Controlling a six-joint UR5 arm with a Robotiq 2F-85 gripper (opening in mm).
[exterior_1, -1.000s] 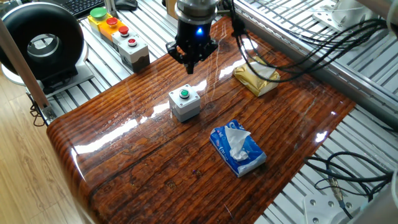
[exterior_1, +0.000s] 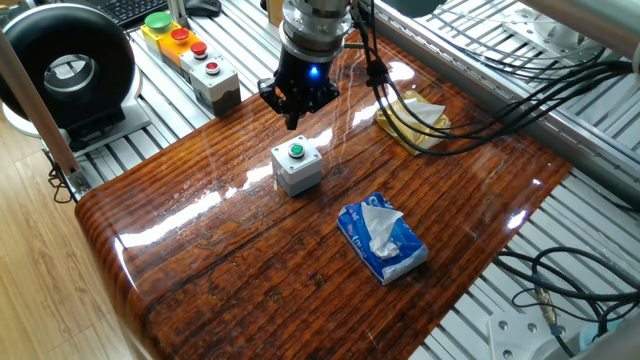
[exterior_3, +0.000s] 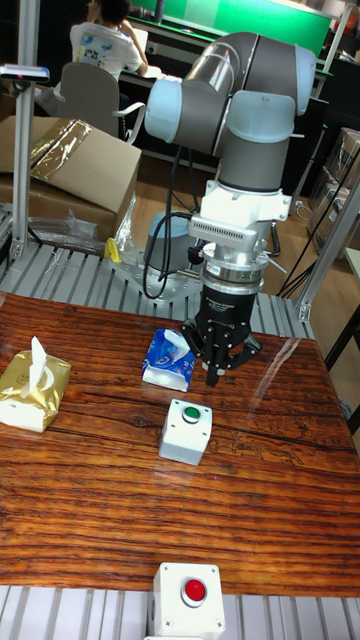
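Note:
A pale grey box with a green push button (exterior_1: 296, 151) stands on the glossy wooden table. My black gripper (exterior_1: 292, 123) hangs above and a little behind this box in exterior view 1, pointing down. Its fingertips meet, and nothing shows between them. Exterior view 3 has the gripper (exterior_3: 212, 378) up and to the right of the green button (exterior_3: 191, 414), apart from it. A blue tissue pack (exterior_1: 383, 239) lies on the table, with a gold tissue pack (exterior_1: 413, 124) farther off, partly crossed by black cables.
Boxes with red buttons (exterior_1: 212, 69) and a yellow-based green button (exterior_1: 158, 20) stand in a row beyond the table edge. Loose black cables (exterior_1: 520, 105) hang from the arm side. The table's left part is bare.
Over the last second my gripper has shifted left and slightly down in exterior view 1, closer to the green-button box. The cables swung with it. Box and tissue packs stayed put.

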